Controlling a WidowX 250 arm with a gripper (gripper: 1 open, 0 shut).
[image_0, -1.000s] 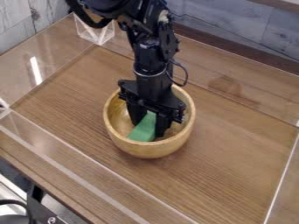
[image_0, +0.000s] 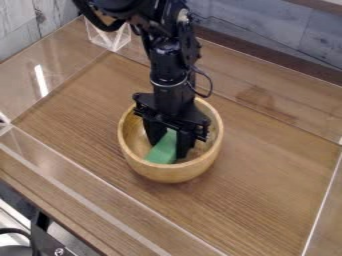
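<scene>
My black gripper (image_0: 171, 131) reaches down from the top centre into a round tan bowl (image_0: 171, 172) on the wooden table. A green object (image_0: 163, 150) lies in the bowl under the gripper, partly hidden by its fingers. The fingers are close around the green object, though their exact contact is hard to make out behind the dark housing.
The wooden table (image_0: 267, 190) is clear to the right and at the left of the bowl. A clear container (image_0: 107, 32) stands at the back left. A pale marble-like wall runs along the back, and dark cables lie at the lower left corner.
The gripper and the green object have shifted very slightly in the bowl; otherwise little differs.
</scene>
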